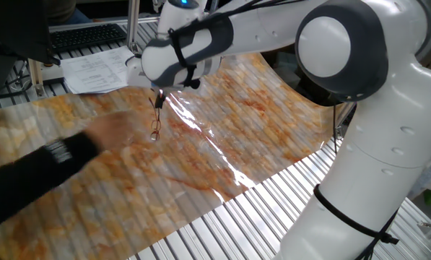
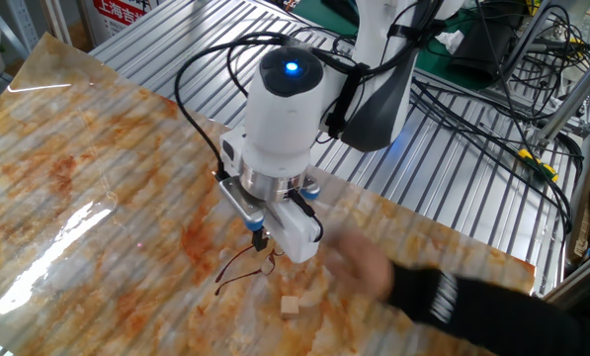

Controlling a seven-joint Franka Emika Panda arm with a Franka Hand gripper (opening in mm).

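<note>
A pair of thin-framed eyeglasses (image 1: 156, 130) hangs from my gripper (image 1: 160, 101), which is shut on it above the marbled sheet. In exterior view 2 the dark fingertips (image 2: 260, 240) hold the eyeglasses (image 2: 237, 269) by one part of the frame, with the temples sticking out to the left. A small wooden block (image 2: 290, 305) rests on the sheet near the glasses; in exterior view 1 it is hidden by a person's blurred hand (image 1: 118, 131).
The person's black-sleeved arm (image 2: 453, 299) reaches in close beside my gripper. Papers (image 1: 96, 71) and a keyboard (image 1: 89, 36) lie at the back. Most of the marbled sheet (image 2: 67, 178) is bare.
</note>
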